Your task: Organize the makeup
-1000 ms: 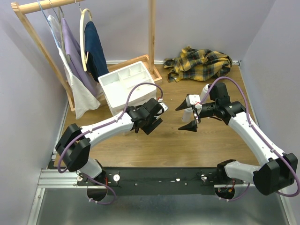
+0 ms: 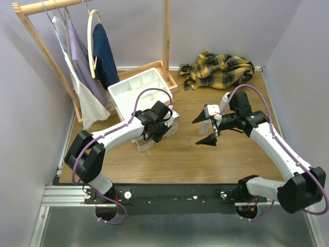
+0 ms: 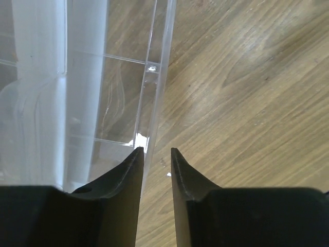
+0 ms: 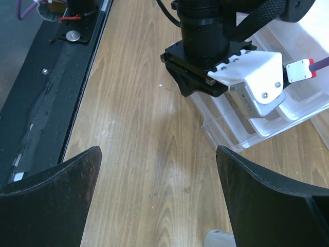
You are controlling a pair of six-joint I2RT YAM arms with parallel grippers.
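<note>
A white organizer (image 2: 141,87) with compartments on top stands at the back left. Clear drawer parts (image 2: 144,144) stick out from its front. At that front is my left gripper (image 2: 165,133). In the left wrist view the clear drawer's edge (image 3: 158,98) runs down beside the inner side of the left finger. Wood shows between the fingertips, and whether they clamp the drawer does not show. My right gripper (image 2: 201,130) stands open over the right half of the table, nothing between its fingers. White bottle-like items (image 2: 205,127) stand partly hidden behind it.
A wooden rack with hanging clothes (image 2: 85,59) rises at the left, its base behind the organizer. A yellow-and-black plaid cloth (image 2: 218,71) lies at the back right. The front middle of the table (image 2: 175,164) is clear.
My left gripper has shifted left, closer to the organizer, and turned a little. More of the clear drawer parts shows in front of it. The right arm has stayed still.
</note>
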